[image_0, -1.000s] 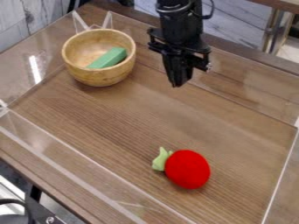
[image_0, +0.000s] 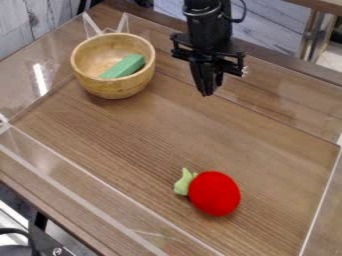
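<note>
A black robot arm reaches down from the top centre, its gripper (image_0: 207, 82) pointing downward over the back middle of the table, right of a wooden bowl (image_0: 94, 76). The gripper looks shut, with nothing visible between its fingertips. In the bowl lies a green block (image_0: 123, 66). A red object with a green top (image_0: 214, 193), like a strawberry or tomato, lies near the front, right of centre.
The wooden table (image_0: 120, 160) is mostly bare in the middle and on the right. Raised clear plastic edges run along the back right. A black cable or part shows at the bottom left corner.
The arm and gripper have shifted slightly over the last second, staying beside the bowl. The bowl, green block and red object have not moved.
</note>
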